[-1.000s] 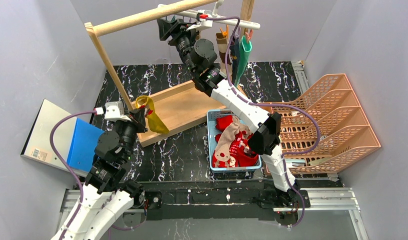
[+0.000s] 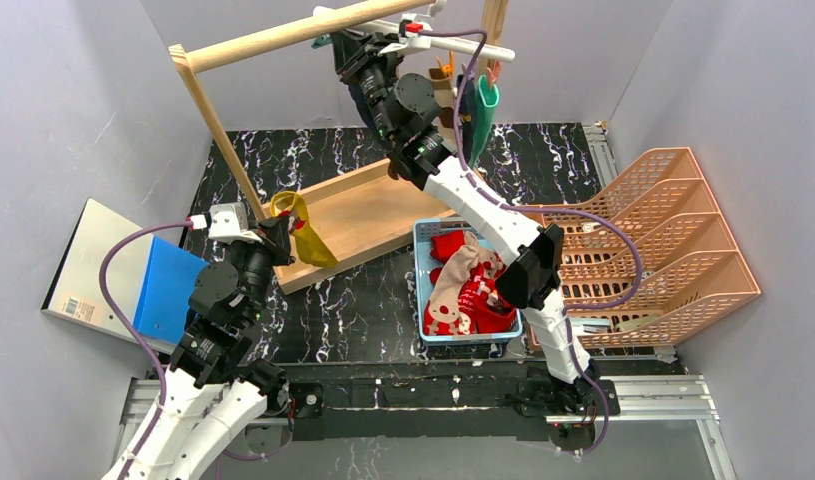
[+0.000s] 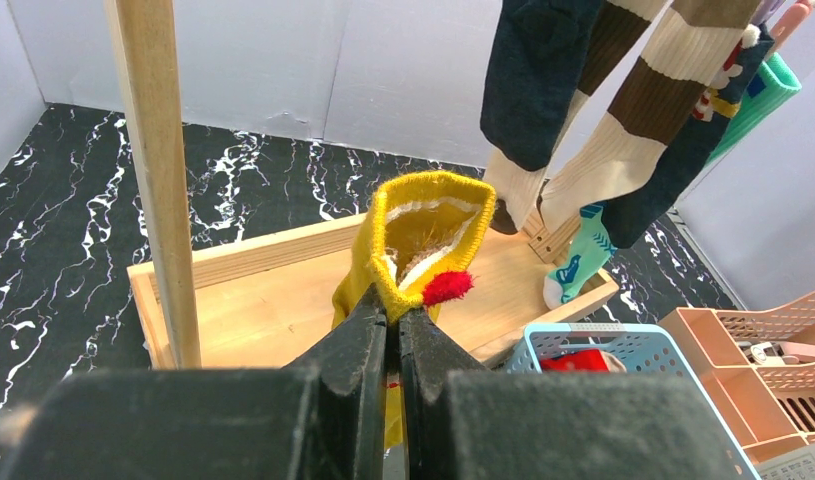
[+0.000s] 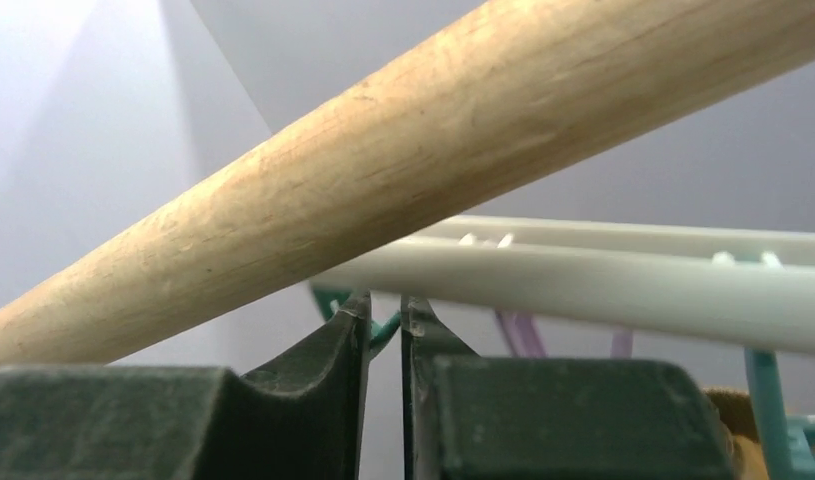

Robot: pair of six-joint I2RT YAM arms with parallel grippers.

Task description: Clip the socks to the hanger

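A yellow sock (image 3: 408, 240) hangs upright from my left gripper, which is shut on it at the open cuff, left of centre in the top view. My right gripper is high up at the white hanger (image 4: 583, 290), just under the wooden top bar (image 4: 403, 140); a green clip shows behind its fingers, whose tips stand narrowly apart. Whether it holds the clip is unclear. Several socks (image 3: 673, 100) hang from the hanger's right part, in brown, cream, navy and green.
A blue basket (image 2: 423, 330) of red and beige socks stands front centre. An orange organiser (image 2: 683, 250) stands right, a white and blue folder (image 2: 168, 295) left. The wooden frame's post (image 3: 158, 200) rises beside the yellow sock.
The right gripper has shifted slightly right in the top view, with the hanger's bar moving slightly left. The left arm and yellow sock are unchanged.
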